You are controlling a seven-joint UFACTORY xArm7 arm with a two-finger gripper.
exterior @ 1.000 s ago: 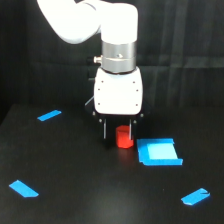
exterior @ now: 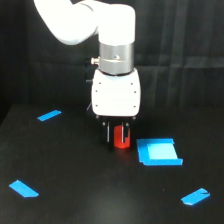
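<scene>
A small red object (exterior: 121, 137) stands on the dark table, just left of a blue-taped square. Directly above it is the white hand of the arm, pointing down. The thin dark fingers of my gripper (exterior: 121, 132) reach down to the height of the red object, one left of it, the other in front of it. They look partly spread, but the gripper is not around the object. Whether either finger touches the object cannot be made out at this size.
Blue tape frames a pale square (exterior: 160, 151) right of the red object. Loose blue tape strips lie at the back left (exterior: 49, 115), front left (exterior: 23, 188) and front right (exterior: 195, 197). Elsewhere the dark table is bare, with a black curtain behind.
The hand has come down a little and shifted slightly, so the fingers sit lower beside the red object. The red object and the tape look unmoved.
</scene>
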